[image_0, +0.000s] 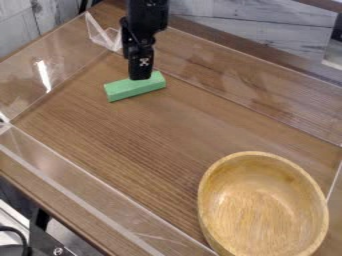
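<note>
A black gripper (139, 66) hangs from a dark arm at the top, left of centre, its fingers open just above and behind a green block (134, 86). The green block lies flat and slanted on the wooden table, with nothing visible between the fingers.
A wooden bowl (262, 208) sits at the front right. A clear rack or stand (107, 30) is at the back left, behind the arm. A marbled wall borders the back right. The middle and back right of the table are clear; cables show beyond the lower left edge.
</note>
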